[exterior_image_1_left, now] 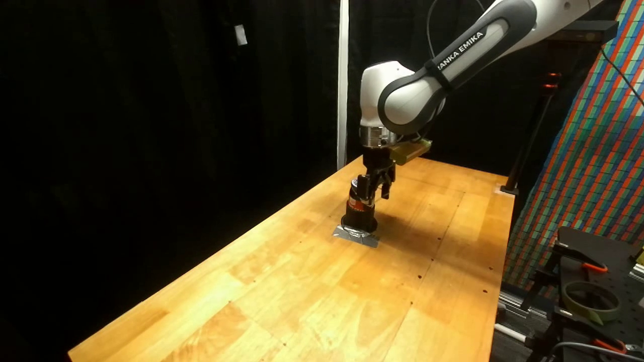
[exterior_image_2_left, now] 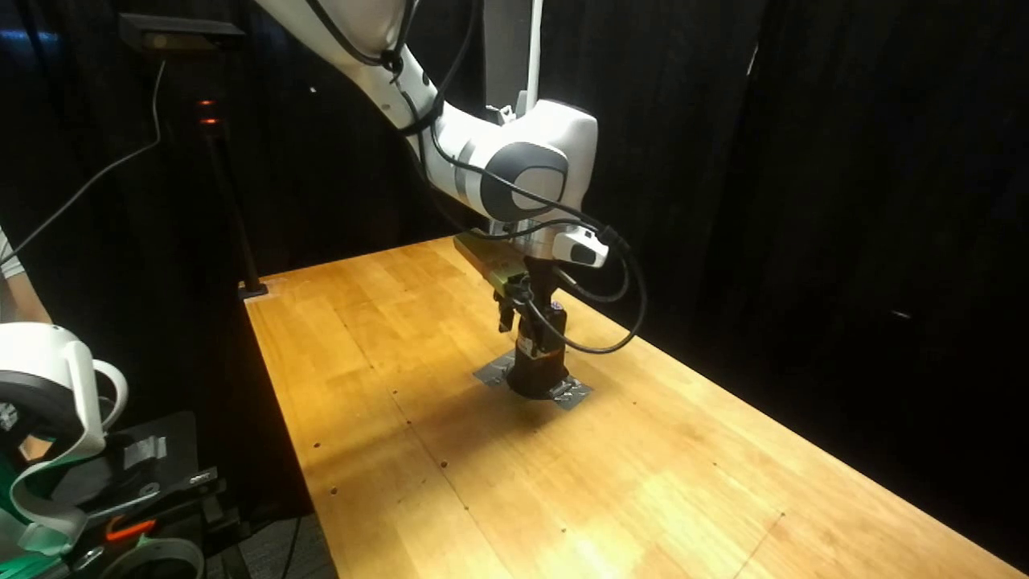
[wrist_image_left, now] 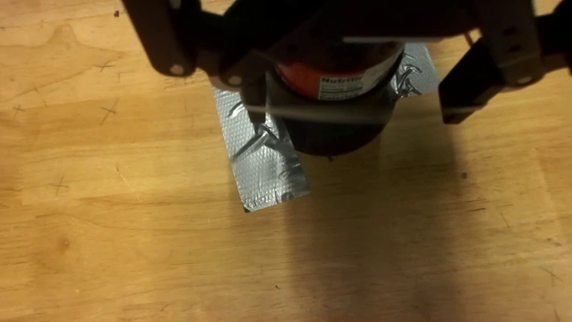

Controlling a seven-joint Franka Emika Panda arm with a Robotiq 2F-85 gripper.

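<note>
A jar with a red label [exterior_image_1_left: 356,205] stands in a round black holder [exterior_image_1_left: 360,222], which strips of silver tape [exterior_image_1_left: 356,236] fix to the table. In the wrist view, a nutrition panel shows on the jar [wrist_image_left: 343,85], while its top is hidden behind my gripper's body. My gripper [exterior_image_1_left: 375,188] points down at the height of the jar's upper part, its fingers open. One finger [wrist_image_left: 256,102] overlaps the jar's left side in the wrist view; the other finger [wrist_image_left: 464,88] is well off to the right. Whether the near finger touches the jar, I cannot tell.
Bare wooden table [exterior_image_1_left: 290,289] surrounds the holder. A black post [exterior_image_1_left: 531,139] rises at the table's far corner. Beyond one long edge is a black side table [exterior_image_1_left: 604,259] with clamps and a roll of tape. My arm's cables [exterior_image_2_left: 617,289] loop beside the gripper.
</note>
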